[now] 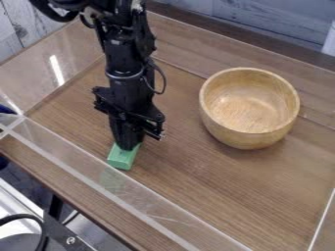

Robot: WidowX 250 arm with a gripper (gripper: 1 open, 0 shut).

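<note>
My black gripper [127, 130] is low over the wooden table, its fingers around the upper end of a small green block [120, 156]. The lower part of the block shows below the fingers; whether they grip it cannot be told. The black arm rises from the gripper toward the upper left.
A wooden bowl [249, 106] stands to the right of the gripper. The table [229, 196] is bare at the lower right. A clear strip runs along its lower left edge, with cables beyond.
</note>
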